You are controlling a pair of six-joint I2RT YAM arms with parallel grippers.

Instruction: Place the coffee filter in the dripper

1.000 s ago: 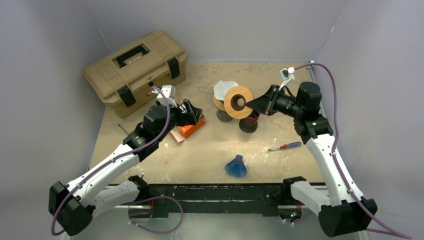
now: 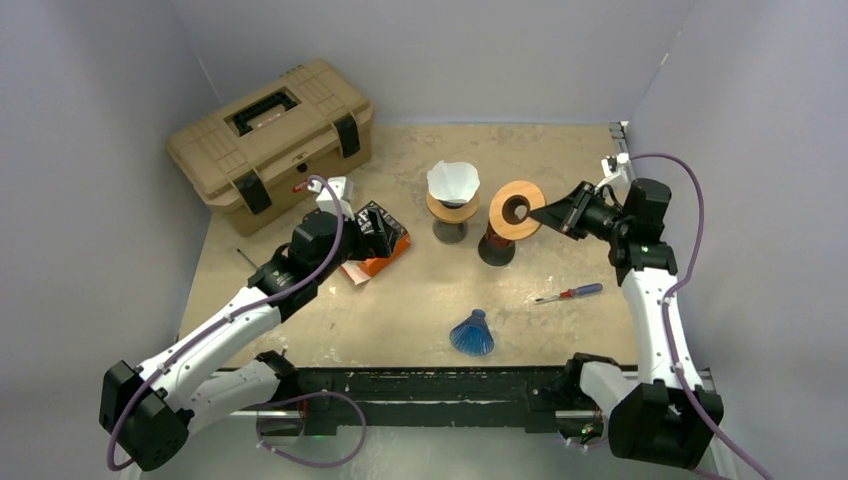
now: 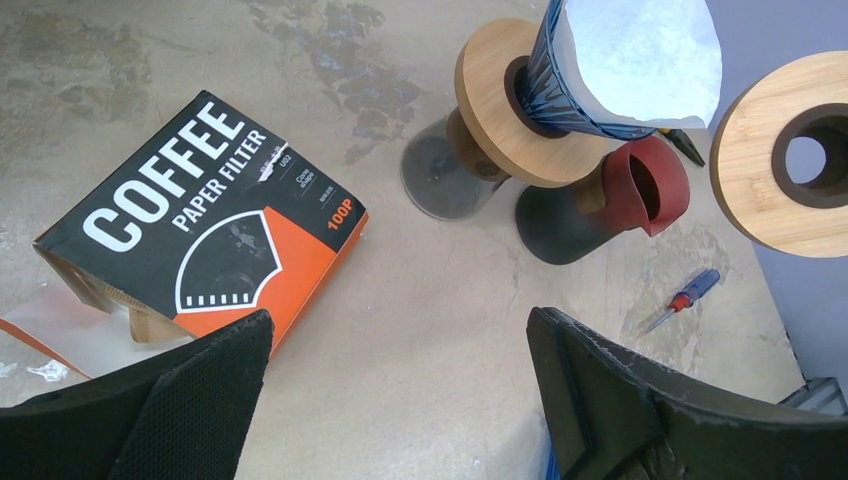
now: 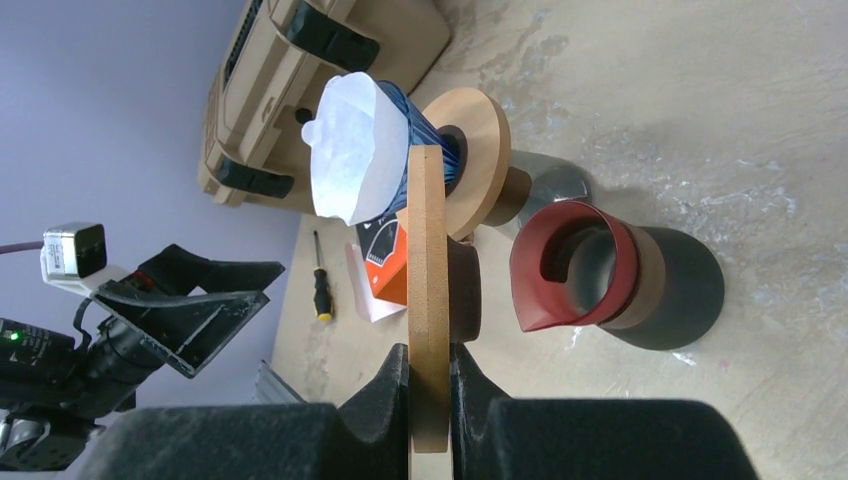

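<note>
A white paper filter (image 2: pixel 453 183) sits inside a blue ribbed dripper (image 3: pixel 545 92), whose base passes through a wooden disc (image 3: pixel 490 70) on a smoky grey glass vessel (image 3: pixel 447 168). My right gripper is shut on the edge of a second wooden disc (image 2: pixel 520 193), which has a dark-lined hole. In the top view this disc hangs over the red-collared carafe (image 3: pixel 646 190), hiding its mouth. My left gripper is open and empty, close to the black and orange filter box (image 3: pixel 215 215). Another blue dripper (image 2: pixel 472 333) lies near the table's front.
A large tan toolbox (image 2: pixel 275 140) fills the back left corner. A blue-handled screwdriver (image 2: pixel 570 293) lies on the right, and a yellow and black screwdriver (image 4: pixel 321 285) at the left edge. The table's front middle is mostly bare.
The held disc went right and away from the filter, to over the carafe.
</note>
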